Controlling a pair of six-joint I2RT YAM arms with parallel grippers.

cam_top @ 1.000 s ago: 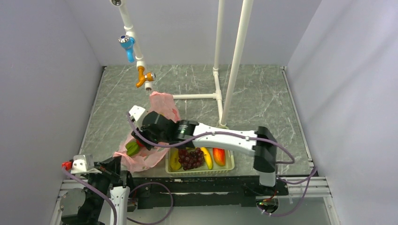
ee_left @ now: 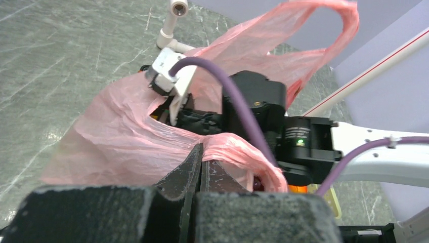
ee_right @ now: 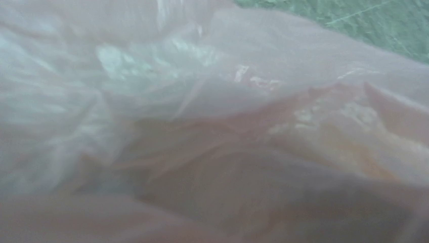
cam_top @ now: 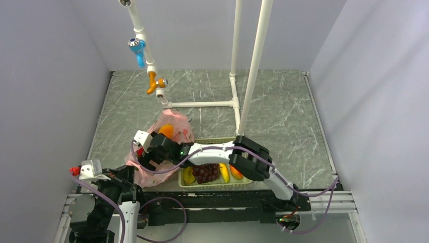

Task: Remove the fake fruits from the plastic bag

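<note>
The pink plastic bag (cam_top: 174, 121) lies on the counter at left of centre, an orange fruit (cam_top: 166, 130) showing in it. My left gripper is shut on the gathered rim of the bag at its near edge. My right gripper (cam_top: 146, 158) is down inside the bag, hiding what lies under it; the right wrist view shows only blurred pink plastic (ee_right: 212, 152) and some counter, so its fingers are hidden.
A basket (cam_top: 212, 185) at the front holds grapes (cam_top: 207, 173), bananas (cam_top: 224, 173) and a red-orange fruit (cam_top: 236, 172). White pipes (cam_top: 202, 104) with taps stand behind. The counter's right side is clear.
My right gripper has moved down into the bag, covering the green fruit that showed earlier. The bag's top has shifted, and my left gripper is slightly further right.
</note>
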